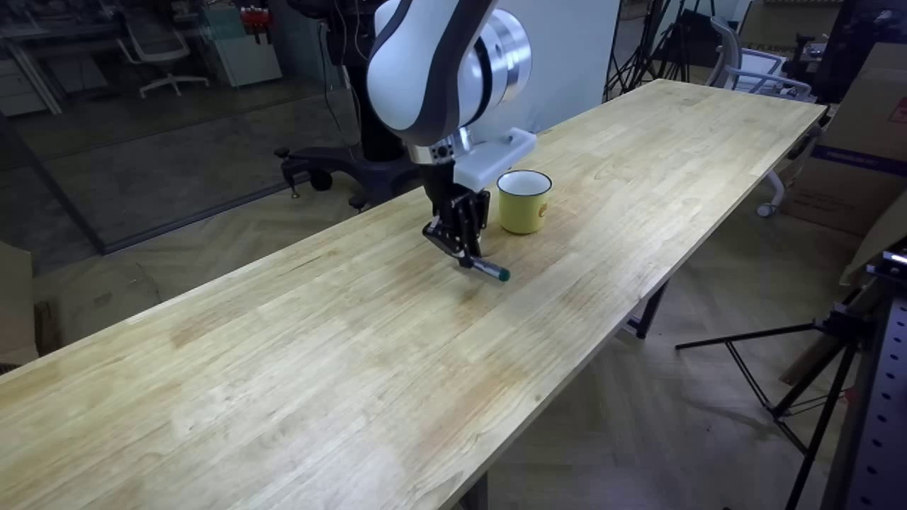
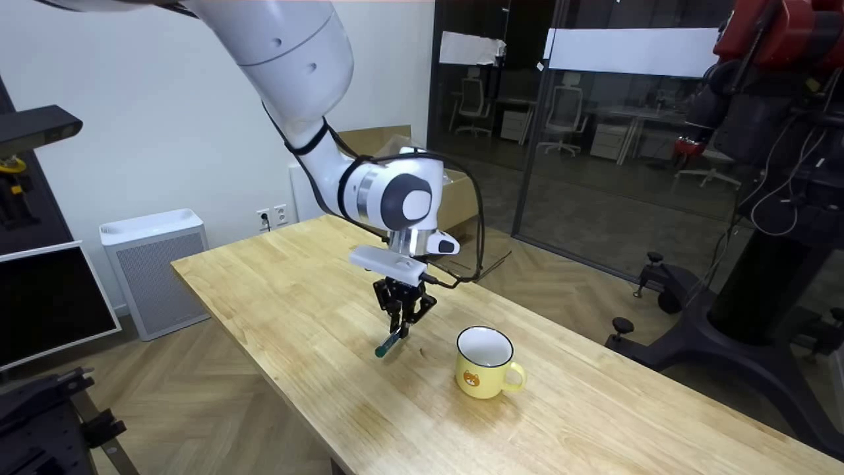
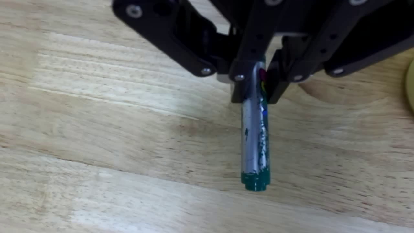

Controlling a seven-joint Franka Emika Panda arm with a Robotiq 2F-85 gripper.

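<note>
A silver marker with a green end is pinched in my gripper, which is shut on it. The marker lies nearly level, its green end pointing away from the fingers; its other end is mostly hidden by the fingers in the wrist view. In exterior view 1 the marker hangs a little above the wooden table. A yellow mug with a white inside and a dark rim stands upright beside my gripper, apart from it. Only a sliver of the mug shows at the wrist view's right edge.
Apart from the mug, the long wooden table is bare, with wide free room on both sides of the arm. Its edge drops to the floor near a black tripod. A dark wheeled base stands beyond the other edge.
</note>
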